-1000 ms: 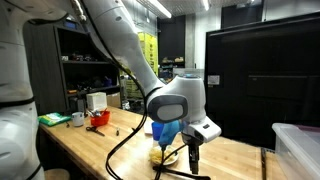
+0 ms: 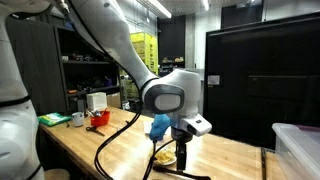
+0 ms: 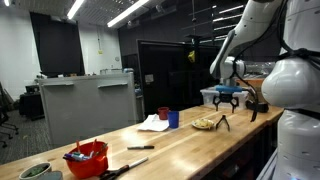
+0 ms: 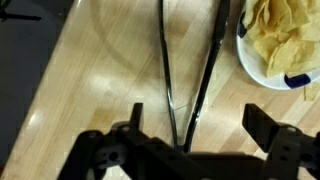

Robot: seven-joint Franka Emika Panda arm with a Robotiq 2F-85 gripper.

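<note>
Black tongs (image 4: 209, 72) lie spread on the wooden table, their two arms meeting near the bottom of the wrist view. My gripper is open above that joined end, with nothing between its fingers. A white bowl (image 4: 246, 62) of yellow chips (image 4: 283, 28) is at the upper right of the wrist view, partly cut off. In exterior view 1 the gripper (image 2: 181, 152) hangs over the tongs (image 2: 182, 175), and the arm partly covers the bowl. Exterior view 2 shows the tongs (image 3: 226, 123) beside the chip bowl (image 3: 203, 124).
A red container (image 3: 88, 160) with utensils stands at the other end of the table. A blue cup (image 3: 173, 119) and a red cup (image 3: 163, 112) stand past the bowl. A clear plastic bin (image 2: 298, 145) is at the right. Much of the table's middle is clear.
My gripper has shifted slightly to the left in exterior view 1, and the hand has turned a little. The tongs and bowl appear to be in the same place.
</note>
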